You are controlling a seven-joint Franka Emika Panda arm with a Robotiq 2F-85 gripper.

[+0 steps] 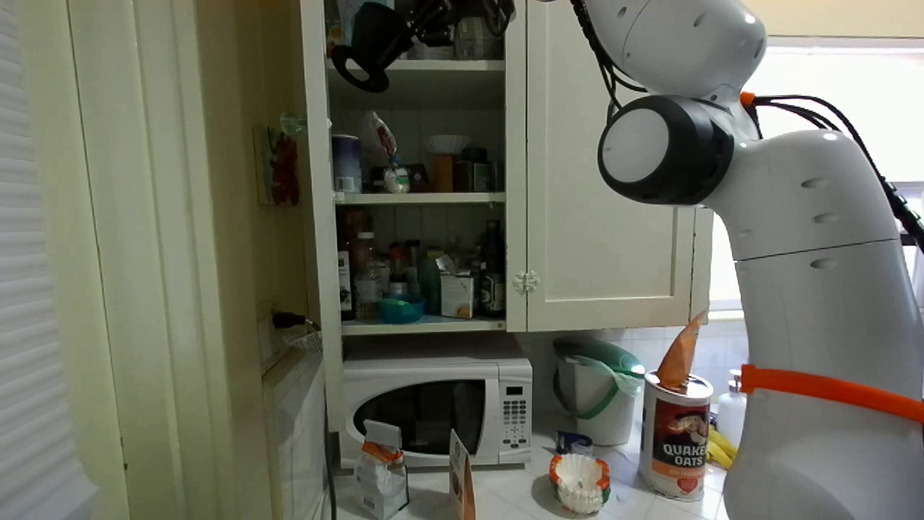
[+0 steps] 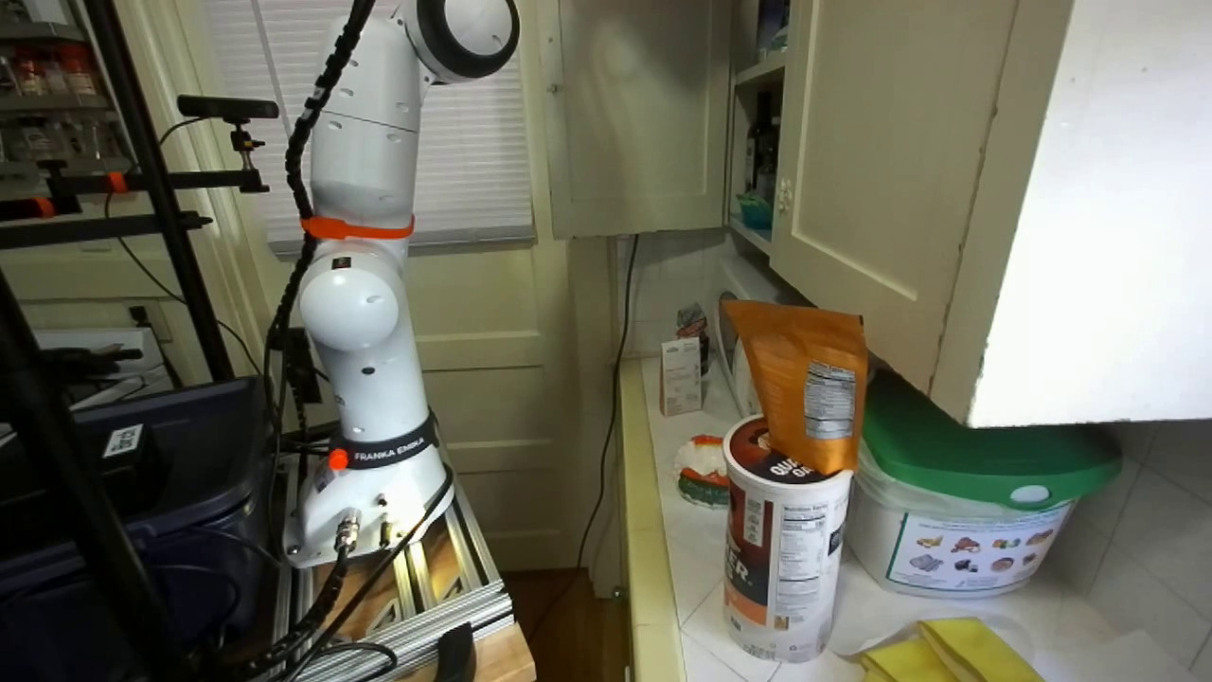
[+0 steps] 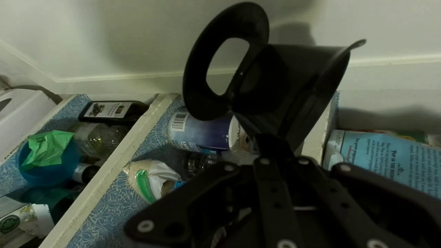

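Observation:
A black cone-shaped piece with a loop handle (image 3: 289, 78), like a coffee dripper, is held in my gripper, which is shut on its lower end. In exterior view 1 the same black dripper (image 1: 378, 39) hangs tilted in front of the cabinet's upper shelf (image 1: 459, 65), handle toward the lower left. The gripper (image 1: 413, 33) reaches it from the right, at the top edge of that view. Exterior view 2 shows only the arm's lower links, with gripper and dripper out of sight.
Below are shelves holding a blue canister (image 3: 200, 130), a white-and-green bag (image 3: 153, 177) and a blue bowl (image 3: 49, 161). A light blue package (image 3: 384, 157) stands on the upper shelf. The closed cabinet door (image 1: 611, 165) is to the right. A microwave (image 1: 433, 403) and an oats canister (image 1: 678, 438) occupy the counter.

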